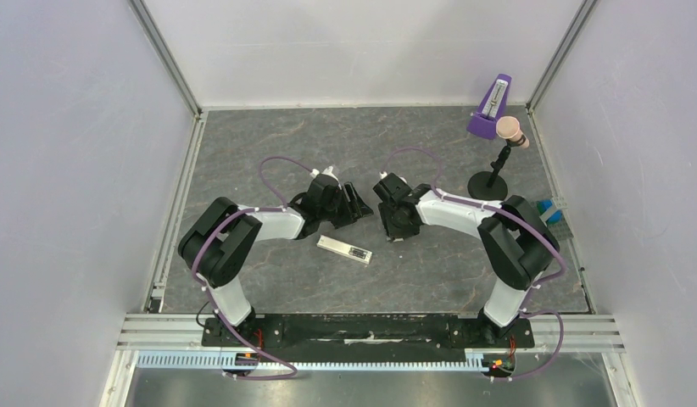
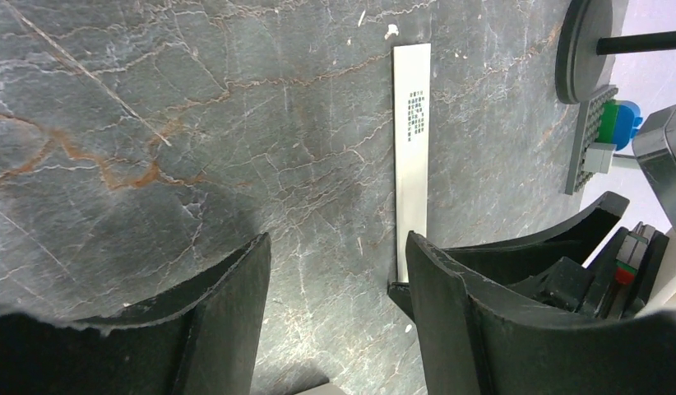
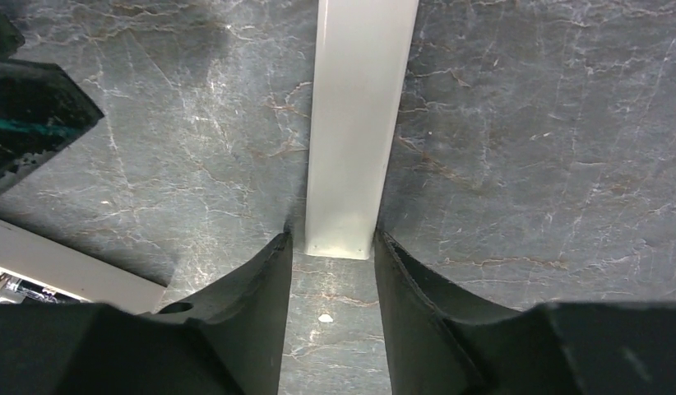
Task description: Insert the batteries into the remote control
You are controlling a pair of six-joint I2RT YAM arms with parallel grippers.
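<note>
The remote control (image 1: 344,249), white with an open compartment showing metal contacts, lies below the grippers in the top view and at lower left in the right wrist view. A long white strip (image 3: 355,123), apparently its cover, lies flat; my right gripper is low at its near end, fingers part open on either side, the right one at its edge. The strip shows at centre right in the left wrist view. My left gripper stands open over bare table, nothing between its fingers. I cannot make out any batteries.
A black lamp (image 1: 486,186) and a purple metronome (image 1: 482,119) stand at the back right, a blue-green object (image 1: 549,212) at the right edge. The back left of the table (image 1: 260,136) is clear. The two grippers are close together.
</note>
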